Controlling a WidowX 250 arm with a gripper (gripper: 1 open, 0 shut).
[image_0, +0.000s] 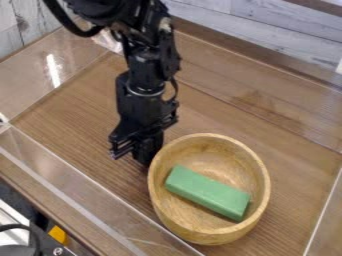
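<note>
The black robot gripper (140, 142) hangs low over the wooden table, just left of a round wooden bowl (243, 158), its fingertips down by the bowl's left rim. The gripper looks shut, with nothing seen between its fingers, though the tips are dark and partly hard to make out against the bowl. A green block (207, 190) lies inside the bowl, slanting from upper left to lower right.
The bowl sits at the front right of the table (254, 90). The middle, back and left of the table are clear. Clear barriers and white walls edge the surface; cables and a small yellow object (58, 234) are at the lower left.
</note>
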